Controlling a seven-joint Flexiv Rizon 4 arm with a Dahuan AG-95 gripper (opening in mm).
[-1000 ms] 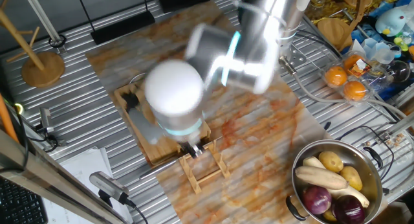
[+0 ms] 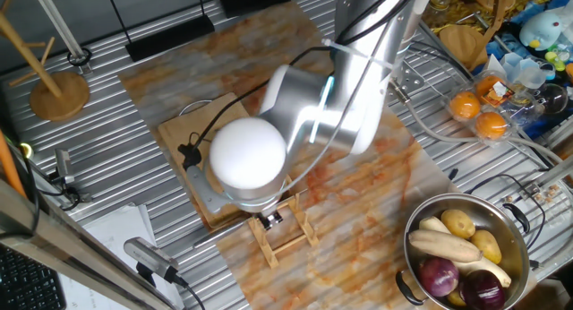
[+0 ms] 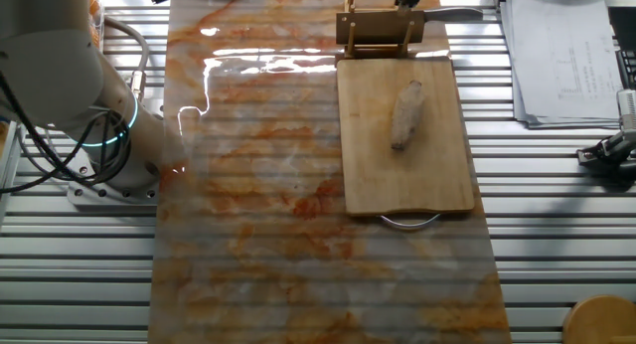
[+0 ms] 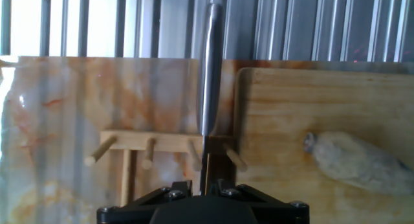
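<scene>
A knife with a broad blade point(image 3: 373, 29) stands in a wooden rack point(image 2: 291, 243), its metal handle point(image 4: 211, 62) reaching out past the marble board's edge. At the rack my gripper is over the blade, which shows edge-on as a thin line between the dark fingers. Gaps appear on both sides of that line, so the fingers look open. Beside the rack lies a wooden cutting board point(image 3: 363, 175) bearing a pale, elongated root vegetable point(image 3: 406, 115). In exterior view 1 the arm covers much of the board and hides the vegetable.
A steel pot point(image 2: 414, 265) of potatoes, roots and purple vegetables sits at the lower right. Papers point(image 3: 561, 61) lie beyond the knife handle. A wooden stand point(image 2: 60, 97) is at the far left. Much of the marble board point(image 3: 258, 255) is clear.
The arm's wrist has shifted slightly right and down in exterior view 1, and its side-mounted part has swung down. The rack and knife look unmoved.
</scene>
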